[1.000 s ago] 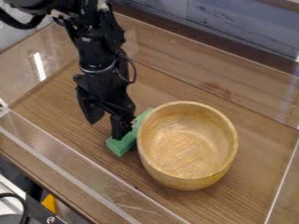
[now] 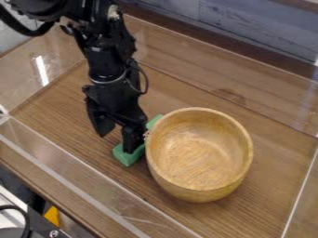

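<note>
My black gripper point(image 2: 114, 138) is low over the table, its open fingers reaching down with the right one by a green object point(image 2: 130, 153), which lies just left of a large wooden bowl point(image 2: 199, 177). The bowl hides part of the green object, and the exact contact between fingers and object is hard to tell.
The wooden table point(image 2: 236, 74) is clear behind the bowl and to the left of the arm. A pale wall stands at the back right. A cable and a small yellow item lie off the table's lower left edge.
The arm has shifted very slightly. The green object and the bowl stay in about the same place.
</note>
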